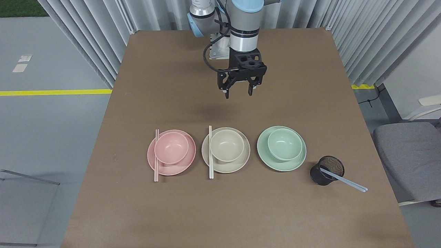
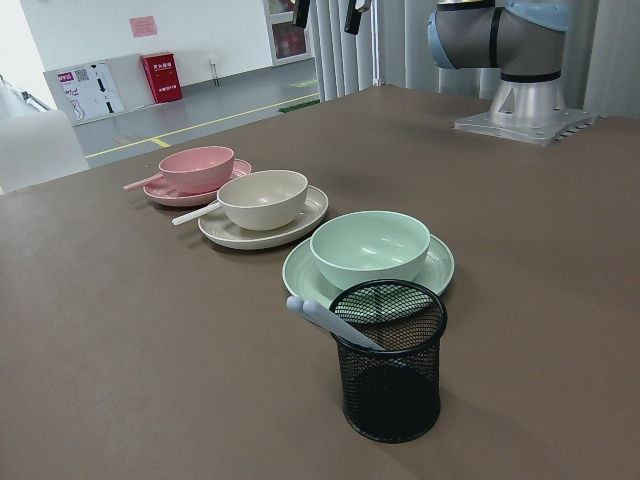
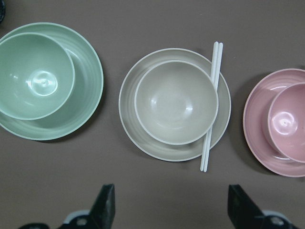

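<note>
My gripper [image 1: 238,91] hangs open and empty above the back middle of the table. Below it stand three place settings: a pink bowl [image 1: 171,146] on a pink plate with pink chopsticks [image 1: 156,165], a cream bowl [image 1: 227,144] on a cream plate with white chopsticks [image 1: 210,163], and a green bowl [image 1: 284,143] on a green plate with no chopsticks on it. At the right, a black mesh holder [image 1: 320,175] holds pale blue chopsticks [image 1: 351,184] that lean out over its rim. In the wrist view my open fingers [image 3: 97,210] show below the settings.
The brown table [image 1: 223,210] is clear in front and at the back around the arm's base. A grey chair [image 1: 409,153] stands beyond the table's right edge.
</note>
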